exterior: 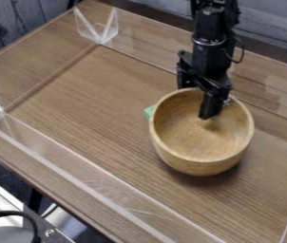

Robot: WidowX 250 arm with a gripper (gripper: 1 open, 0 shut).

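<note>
A large yellow-tan bowl [200, 140] sits on the wooden table, right of centre. The black gripper [202, 96] comes down from the top and reaches to the bowl's far rim, partly over its inside. Its fingertips are dark and small, so I cannot tell whether it is open, shut or holding the rim. A small green object [150, 113] peeks out at the bowl's left side, mostly hidden.
The wooden table [70, 104] is clear to the left and in front of the bowl. A translucent shape [97, 27] is at the upper left. Black cables or hardware [7, 230] lie at the bottom-left edge.
</note>
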